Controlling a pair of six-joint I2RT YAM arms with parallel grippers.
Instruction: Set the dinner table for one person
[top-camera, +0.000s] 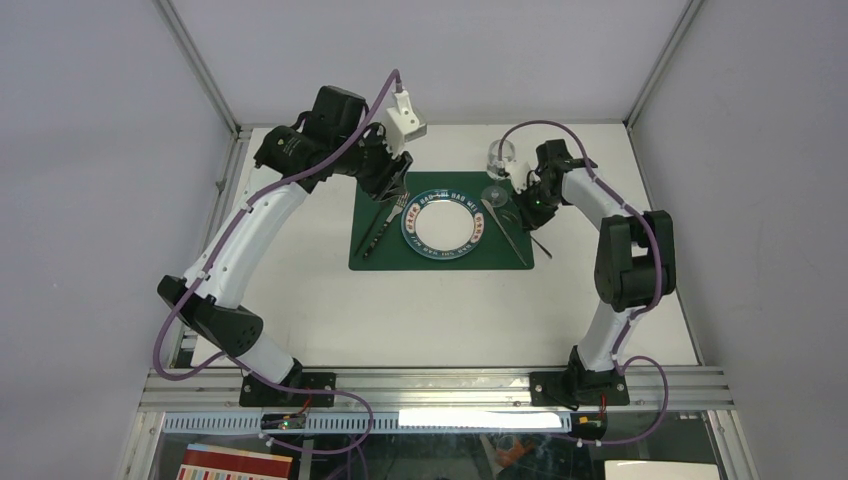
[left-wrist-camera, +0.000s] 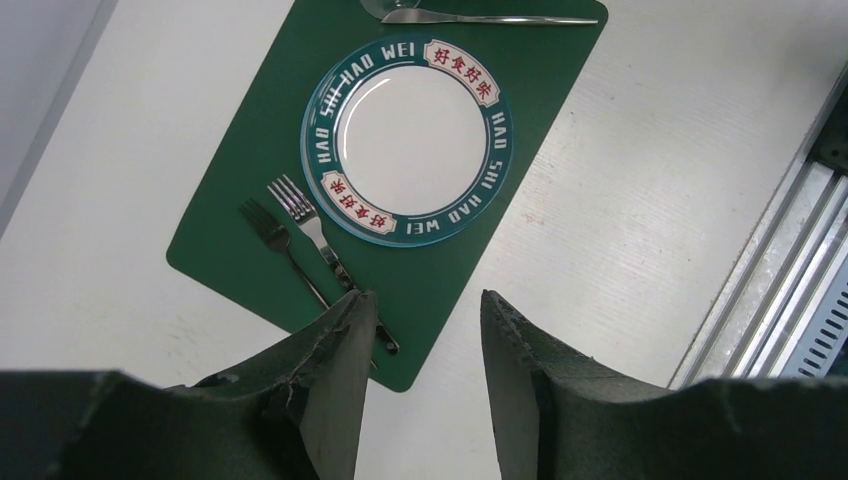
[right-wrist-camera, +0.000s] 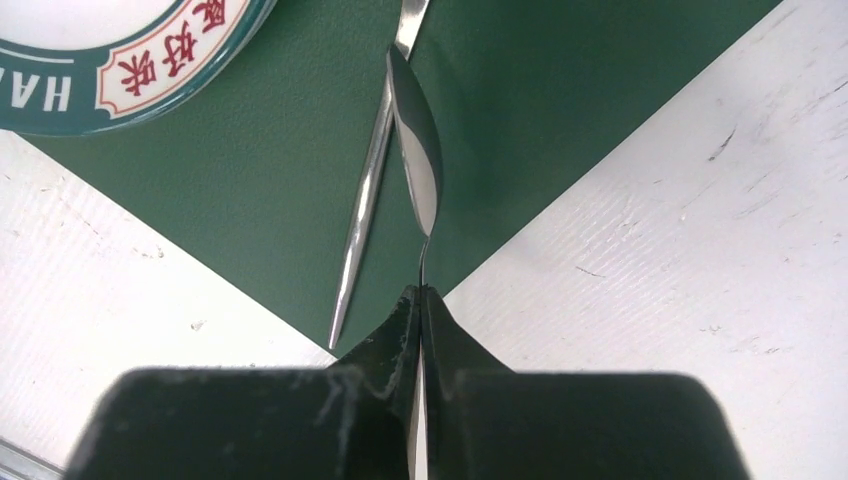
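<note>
The plate (top-camera: 442, 224) lies centred on the green placemat (left-wrist-camera: 250, 170). A silver fork (left-wrist-camera: 308, 225) and a darker fork (left-wrist-camera: 270, 235) lie left of it, a knife (right-wrist-camera: 360, 220) right of it, a wine glass (top-camera: 494, 197) at the upper right. My right gripper is shut on a spoon (right-wrist-camera: 415, 150), whose bowl is held sideways above the placemat and knife. My left gripper is open, empty, high over the forks at the placemat's left.
The white tabletop (top-camera: 440, 320) is clear in front of the placemat and at both sides. Metal frame rails and grey walls bound the table.
</note>
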